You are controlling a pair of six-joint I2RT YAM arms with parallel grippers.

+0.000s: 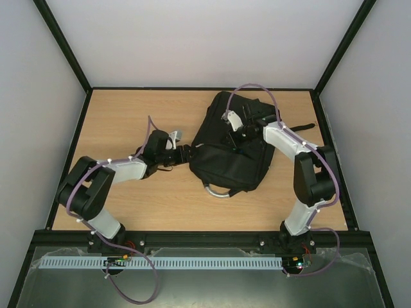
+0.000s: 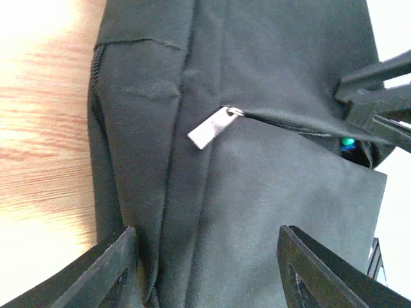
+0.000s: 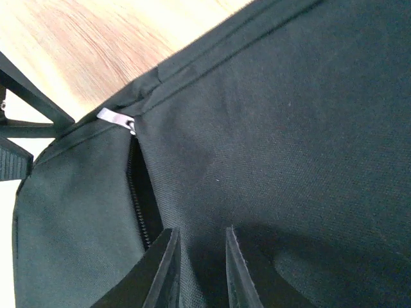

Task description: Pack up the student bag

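The black bag (image 1: 221, 167) lies flat on the table, its zipped opening parted along the middle. A silvery zipper pull (image 2: 213, 127) sits at the opening's left end. My left gripper (image 1: 194, 154) is open at the bag's left edge, its fingers (image 2: 96, 276) wide apart with black cloth below and between them. My right gripper is over the opening, its fingers close together with the cloth flap between them; how much cloth is caught is unclear. Just under that flap shows a small blue-green item (image 2: 347, 142), mostly hidden inside the bag.
A grey-white carry handle (image 1: 217, 192) points toward the front of the table. A black strap (image 1: 302, 128) sticks out at the bag's right. Bare wooden tabletop (image 1: 128, 128) surrounds the bag, widest at the left. Both grippers stand near each other over the bag.
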